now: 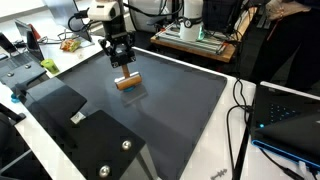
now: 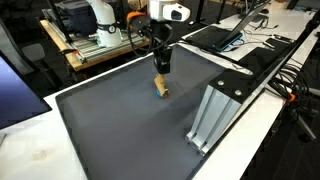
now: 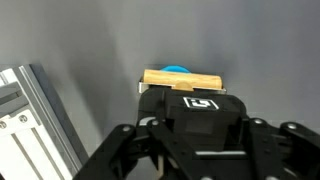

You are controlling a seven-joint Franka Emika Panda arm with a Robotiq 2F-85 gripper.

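My gripper (image 1: 123,60) points down over the dark table, shut on the upright part of a wooden-coloured tool. Its wider bar (image 1: 128,82), orange-brown with a pale edge, lies crosswise low at the tabletop; whether it touches cannot be told. From the other side, the orange-brown tool (image 2: 161,86) shows below the gripper (image 2: 160,68), with a bluish patch on it. In the wrist view the wooden bar (image 3: 158,76) sits just beyond the dark gripper, and a blue edge (image 3: 176,69) peeks out behind it. The fingers hide the grasped part.
A small pale item appears beside the large black box (image 1: 95,143) in exterior view 1. That box (image 2: 232,85) stands along one table side. The grey tabletop (image 2: 110,115) is otherwise largely clear. Cables and a laptop (image 1: 288,125) lie outside it.
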